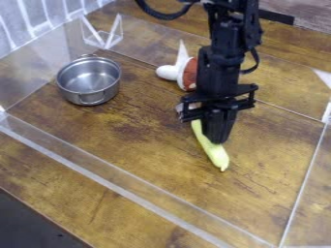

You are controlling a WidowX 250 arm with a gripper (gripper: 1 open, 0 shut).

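Observation:
The black gripper (218, 124) is lowered over a pale yellow, elongated object (212, 152) lying on the wooden surface, with its fingers drawn together around or just over the upper end of it. Whether that end is held between the fingertips is hard to make out, as the gripper hides it.
A steel pot (88, 79) sits at the upper left. A red and white object (184, 72) lies behind the arm. Clear plastic walls edge the wooden work area (116, 165), whose front left is bare.

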